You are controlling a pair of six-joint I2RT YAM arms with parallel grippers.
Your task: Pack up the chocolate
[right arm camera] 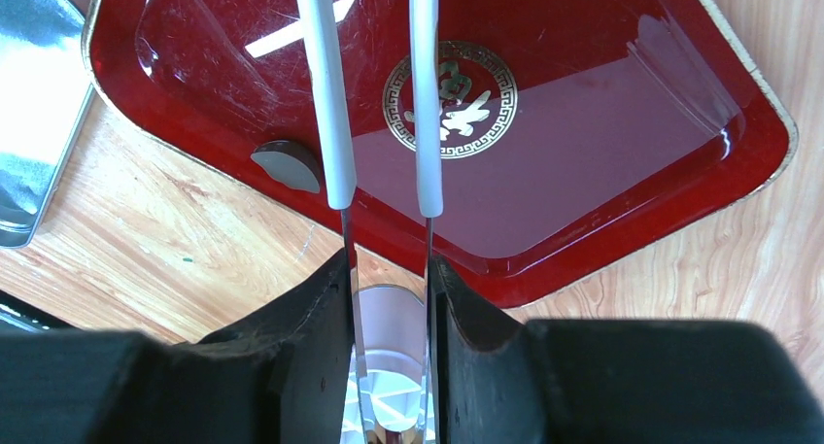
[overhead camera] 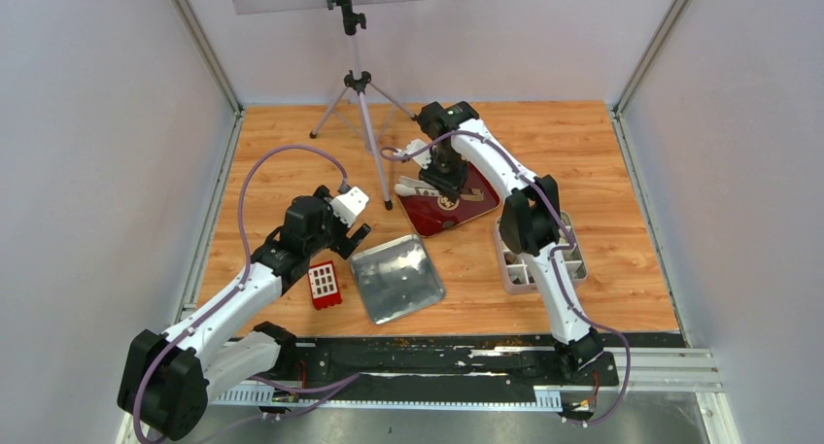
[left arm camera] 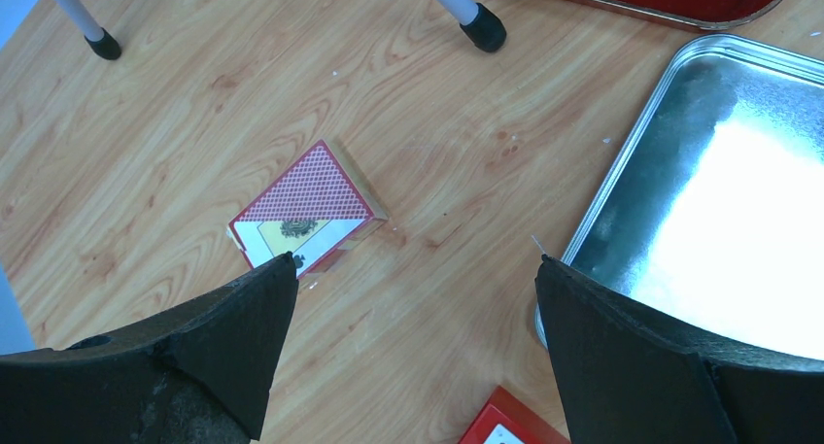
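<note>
My right gripper is over the red tray (right arm camera: 573, 172) and holds a pair of tongs with pale tips (right arm camera: 426, 162), its fingers around the metal arms. On the tray, in front of an emblem, sits a small dark piece (right arm camera: 285, 164). A pink compartment box (overhead camera: 505, 274) with small pieces stands right of the tray, partly under the right arm. My left gripper stands open with nothing between its fingers, above the floor near the metal tray (left arm camera: 622, 172).
A metal tray (overhead camera: 397, 279) lies front centre, beside a red box with a white grid (overhead camera: 325, 285). A tripod (overhead camera: 361, 114) stands at the back left of the red tray. A card box (left arm camera: 301, 206) lies on the wood under the left gripper.
</note>
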